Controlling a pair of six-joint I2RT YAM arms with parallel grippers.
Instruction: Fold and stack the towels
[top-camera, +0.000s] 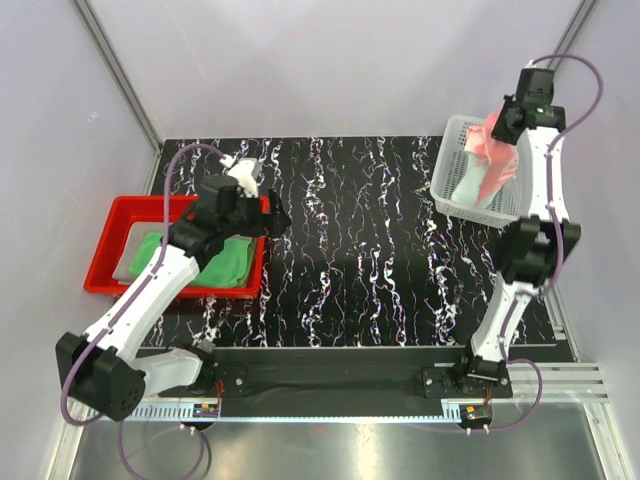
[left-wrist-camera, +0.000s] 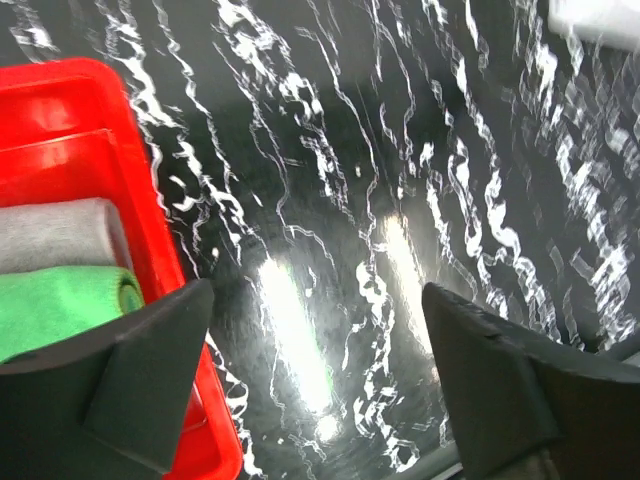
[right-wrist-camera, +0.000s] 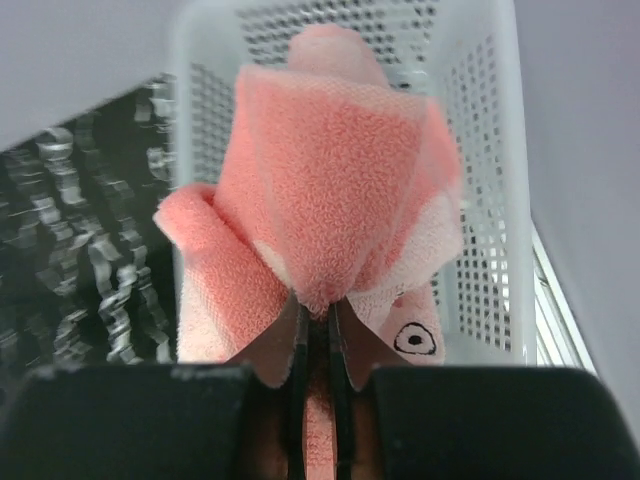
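A pink towel is clamped in my right gripper, which is raised over the white basket at the back right. A pale mint towel lies in that basket. My left gripper stands open above the right side of the red tray, with nothing between its fingers. In the tray lie a green towel and a grey towel with folded, rounded edges.
The middle of the black marble-patterned table is clear. Pale walls border the back and both sides, close to the right arm and basket.
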